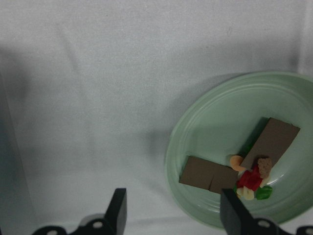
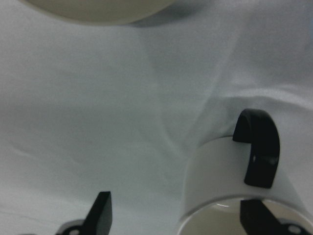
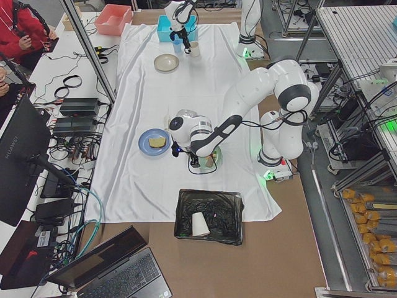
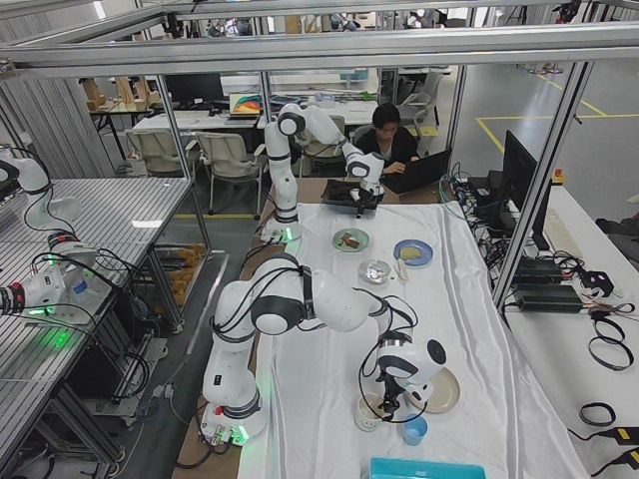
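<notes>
My left gripper is open over the edge of a green plate point(image 1: 205, 117) holding brown pieces point(image 1: 271, 139) and small red, tan and green bits point(image 1: 249, 178). A white cup point(image 3: 200, 225) lies on its side in a black-lined bin point(image 3: 226, 214). At the other end, my right gripper is open at a white mug point(image 2: 210, 166) with a black handle, one finger over its rim. A blue cup point(image 4: 414, 429) stands beside it.
A blue plate point(image 3: 152, 149) with a yellow item, a metal dish point(image 4: 375, 272) and a beige plate point(image 3: 166, 67) are on the cloth. A blue tray point(image 4: 424, 469) sits beyond the right gripper; a laptop is beside the bin.
</notes>
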